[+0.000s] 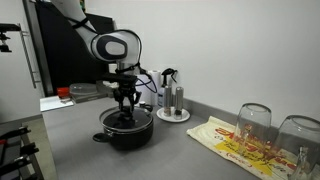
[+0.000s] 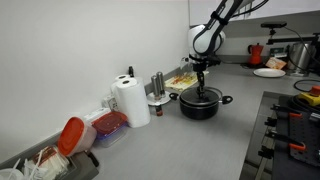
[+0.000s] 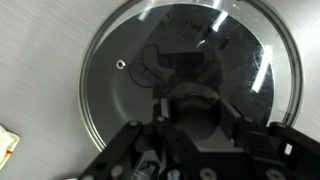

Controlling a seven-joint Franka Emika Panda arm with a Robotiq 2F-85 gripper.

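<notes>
A round glass lid (image 3: pixel 130 90) with a metal rim and a dark knob (image 3: pixel 194 112) fills much of the wrist view. My gripper (image 1: pixel 126 101) is shut on that knob from above. Beneath the lid stands a black pot (image 1: pixel 128 137) with two side handles, upright on the grey table. In exterior view 1 the lid lies level at the pot's rim; whether it bears fully on the rim I cannot tell. Exterior view 2 shows the pot (image 2: pixel 198 109) with the arm over it. The pot's inside is hidden.
Behind the pot are a plate (image 1: pixel 173 115) with shakers and a paper towel roll (image 2: pixel 132 102). A yellow patterned cloth (image 1: pixel 228 142) and upside-down glasses (image 1: pixel 252 123) lie to the right. Bare table (image 1: pixel 175 155) shows in front.
</notes>
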